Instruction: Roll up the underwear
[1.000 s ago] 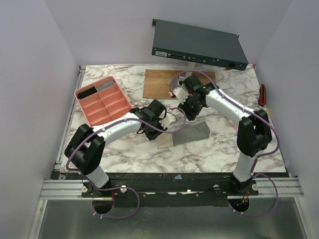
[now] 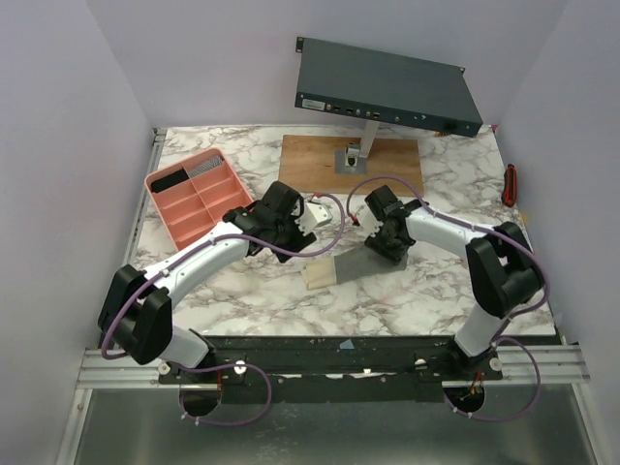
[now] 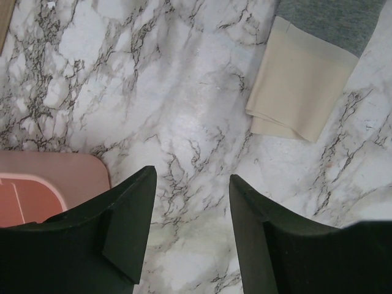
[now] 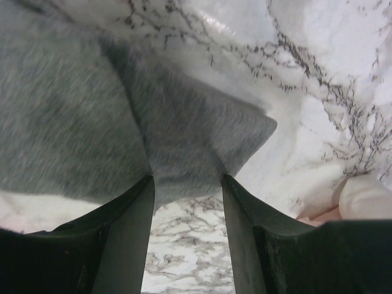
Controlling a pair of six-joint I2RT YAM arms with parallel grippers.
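Folded into a strip, the grey underwear lies on the marble table, its cream waistband end toward the left. In the left wrist view that cream end lies flat, beyond and right of my left gripper. Bare table shows between the left fingers, which are part open. My right gripper is over the grey end, part open, fingertips at the cloth's near edge. A flap of grey cloth shows between and beyond them. Whether the right fingertips touch it is hard to tell.
A salmon divided box with dark rolled items stands at the left. Behind are a wooden board and an overhanging dark panel. A red-black tool lies far right. The front table strip is clear.
My left gripper has drawn back left, away from the cream end. From behind the cloth, my right gripper has come forward and right over its grey end.
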